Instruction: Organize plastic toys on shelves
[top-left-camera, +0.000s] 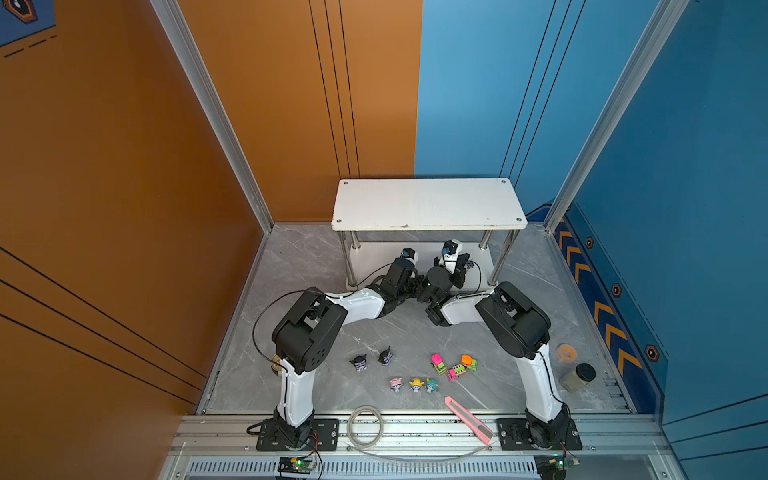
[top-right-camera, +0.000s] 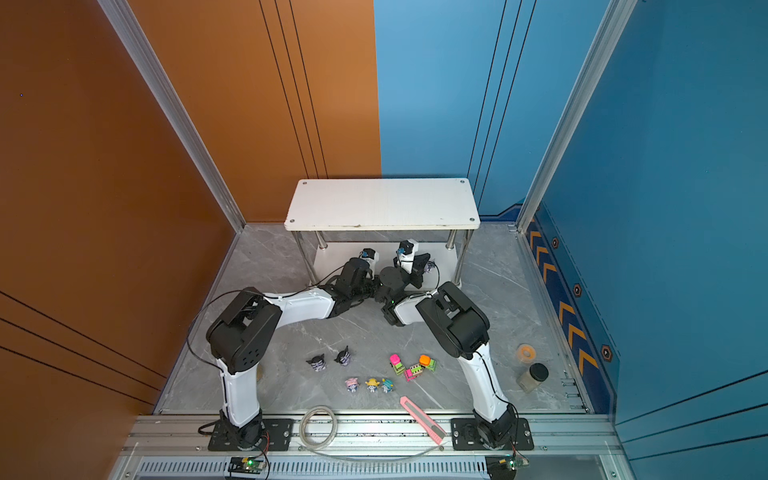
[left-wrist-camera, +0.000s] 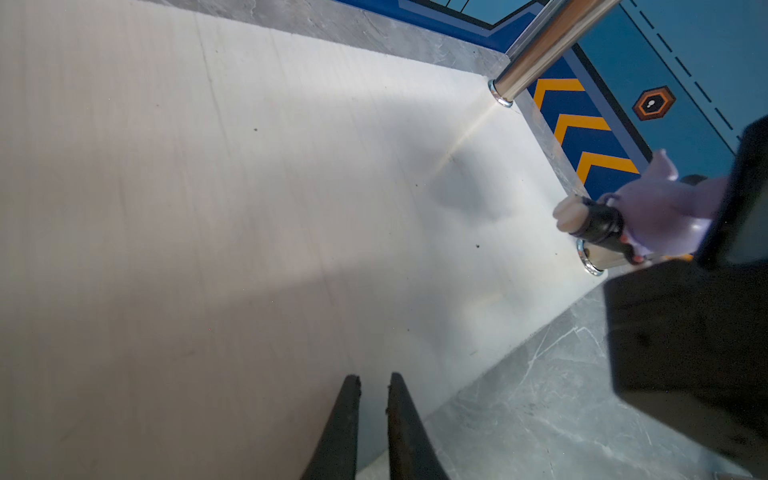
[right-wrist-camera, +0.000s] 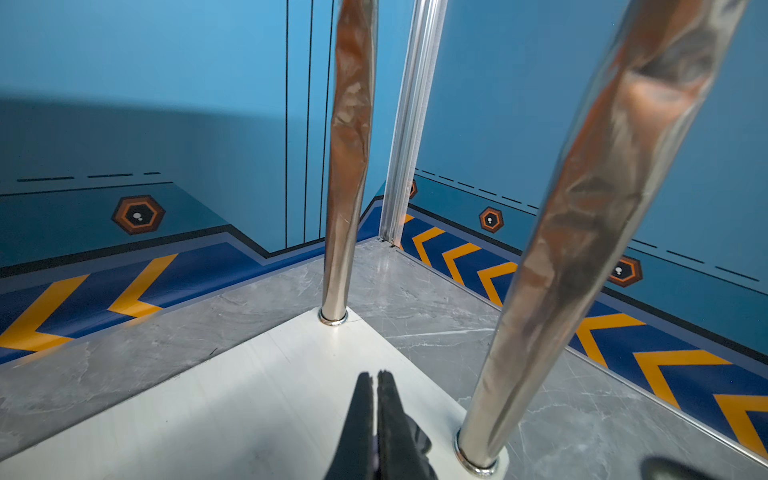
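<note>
My left gripper is at the lower shelf's front, its fingers a narrow gap apart with nothing between them. In the right wrist view my right gripper is shut, fingertips together. A purple and black toy (left-wrist-camera: 664, 212) hangs from it, tilted, above the lower shelf board (left-wrist-camera: 264, 208); only a dark edge of the toy (right-wrist-camera: 421, 437) shows behind the fingers. On the table lie two dark figures (top-left-camera: 359, 362), three small figures (top-left-camera: 416, 385) and several bright toy vehicles (top-left-camera: 456, 371). The lower shelf looks bare in the left wrist view.
The white upper shelf (top-left-camera: 428, 204) overhangs both wrists. Metal posts (right-wrist-camera: 348, 176) rise at its corners. A dark-lidded jar (top-left-camera: 581, 376) and an orange disc (top-left-camera: 566, 353) are at the right. A pink cutter (top-left-camera: 469, 419) and coiled tube (top-left-camera: 365, 425) lie at the front.
</note>
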